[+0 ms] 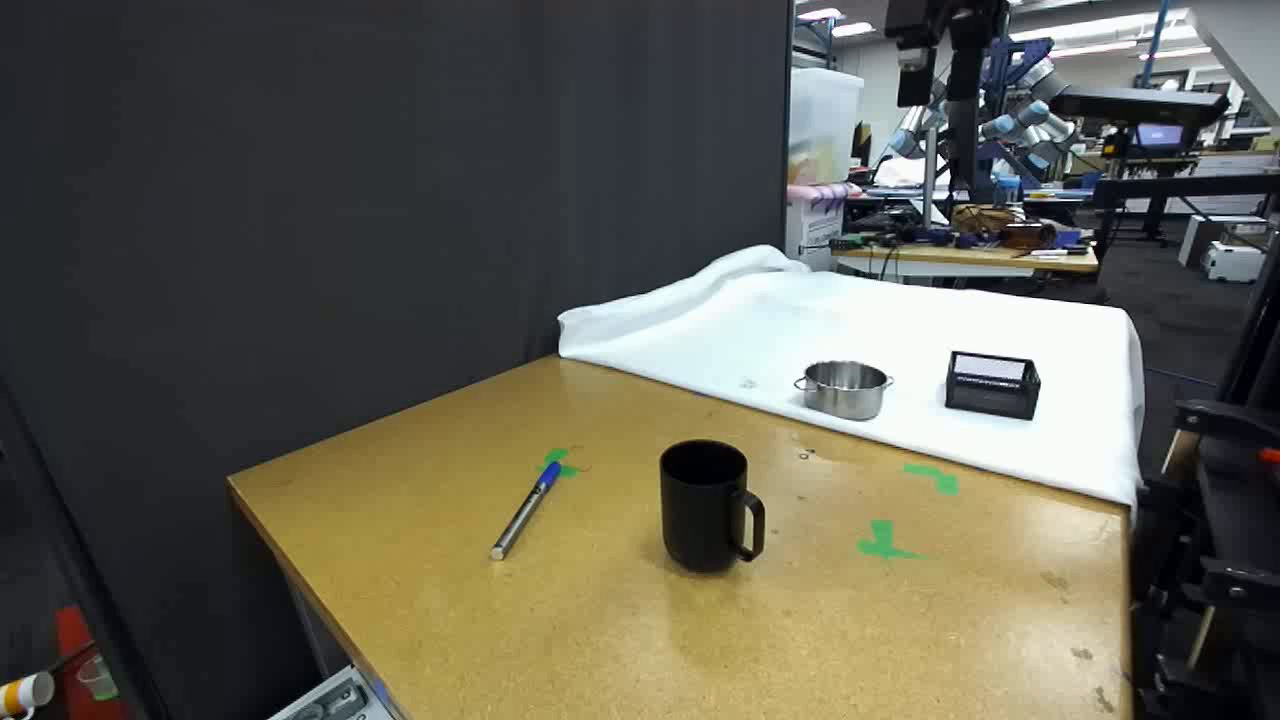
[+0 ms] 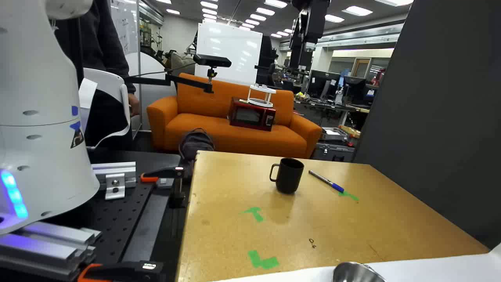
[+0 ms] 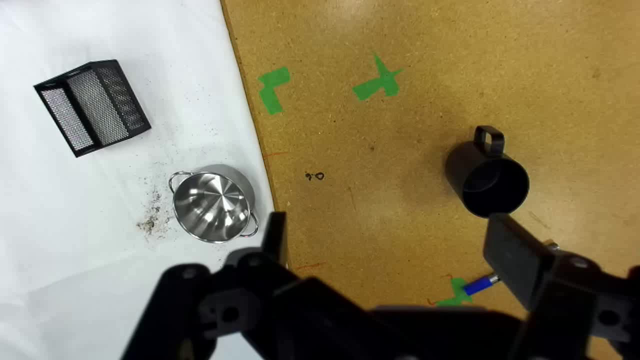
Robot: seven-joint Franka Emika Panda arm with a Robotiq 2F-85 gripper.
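High over the table, my gripper stands open, its two dark fingers wide apart and only bare tabletop seen between them. A black mug (image 1: 703, 504) is upright on the wooden table; in the wrist view the mug (image 3: 483, 174) lies just beyond the right finger's tip. Left of it rests a silver marker with a blue cap (image 1: 528, 510), partly hidden behind that finger from above. On the white cloth sit a small steel pot (image 1: 845, 390) with two handles and a black mesh organizer (image 1: 992, 384). Both look empty. The gripper touches none of these.
Green tape marks (image 1: 885, 540) lie flat on the tabletop (image 2: 225, 188). White cloth (image 1: 768, 324) covers the neighbouring surface, and a dark partition (image 1: 360, 216) runs along one side. Much of the wood around the mug is clear. A clamp (image 2: 162, 174) stands near the robot base.
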